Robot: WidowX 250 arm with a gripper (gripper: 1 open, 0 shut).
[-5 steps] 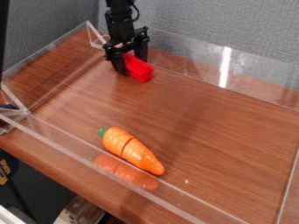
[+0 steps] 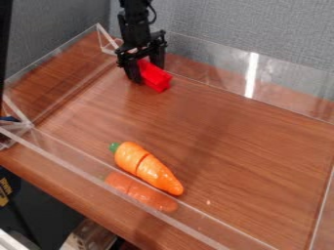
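Note:
At the back left of the wooden surface, my black gripper [image 2: 140, 60] is down over a red block [image 2: 155, 79], its fingers around or against the block's left part. Whether they are closed on it is too small and dark to tell. An orange toy carrot [image 2: 148, 168] with a green top lies at the front, apart from the gripper.
Clear plastic walls [image 2: 255, 83] edge the wooden surface [image 2: 229, 151], with the back wall just behind the gripper. The middle and right of the surface are clear. A dark area lies beyond the front left edge.

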